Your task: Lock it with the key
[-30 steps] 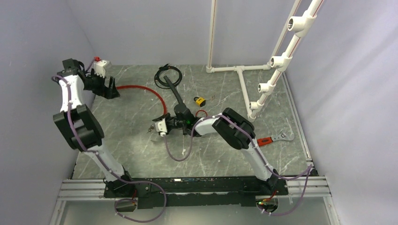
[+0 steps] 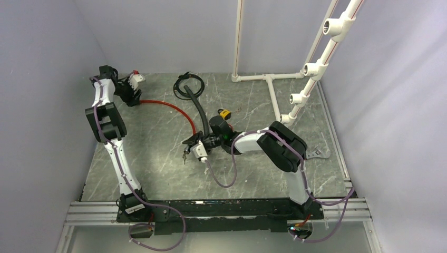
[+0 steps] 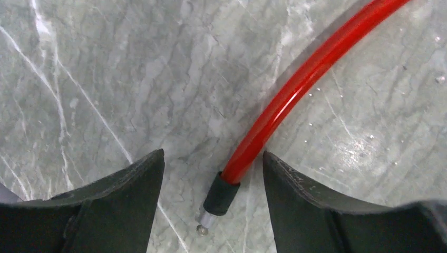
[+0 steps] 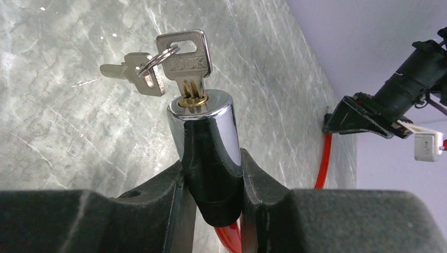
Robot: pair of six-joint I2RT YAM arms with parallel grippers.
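Observation:
In the right wrist view a chrome and black lock head is between the fingers of my right gripper, shut on it. A key stands in its brass keyway, and a second key hangs from the same ring. The lock's red cable runs left across the floor. Its free end carries a black collar and metal pin, lying in the gap of my left gripper, whose fingers stand apart on both sides without touching it.
A coiled black cable lies at the back, with a yellow padlock near my right wrist. White pipes stand back right. A wrench lies by the right arm. The front left floor is clear.
My left gripper has moved right and lower over the cable's end, its fingers closer together. My right gripper has carried the lock head and keys rightward and toward the front.

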